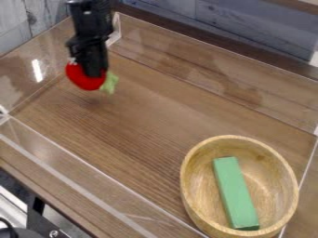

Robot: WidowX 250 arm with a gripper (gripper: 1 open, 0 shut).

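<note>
A red object with green leaves, like a toy strawberry or pepper (85, 74), is held raised in the upper left of the camera view. My black gripper (87, 61) is shut on it from above. Both are blurred, and the fingertips are partly hidden by the red object.
A tan bowl (199, 186) holding a long green block (233, 192) sits at the lower right. The middle and upper right of the wooden table (174, 102) are clear. Walls border the table at the back and left.
</note>
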